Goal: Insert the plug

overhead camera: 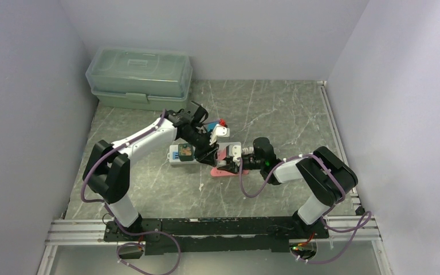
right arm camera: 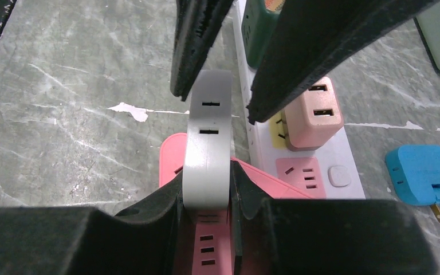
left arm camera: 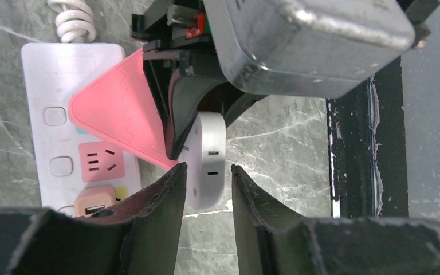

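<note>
A white plug-like block [left arm camera: 209, 160] with two slots on its end is held by my right gripper, which is shut on it over the pink board [left arm camera: 114, 109]. In the left wrist view my left gripper is part open, its fingertips either side of the block's near end, seemingly not closed on it. Behind lies the white power strip [left arm camera: 54, 137] with pink and yellow sockets, carrying a pink cube adapter [right arm camera: 309, 117]. A blue plug [right arm camera: 418, 175] with two prongs lies on the table beside the strip.
A green block [right arm camera: 255, 28] sits on the strip. A lidded green box [overhead camera: 137, 74] stands at the back left. The table [overhead camera: 269, 109] is clear at the back right and at the front. Walls enclose the sides and back.
</note>
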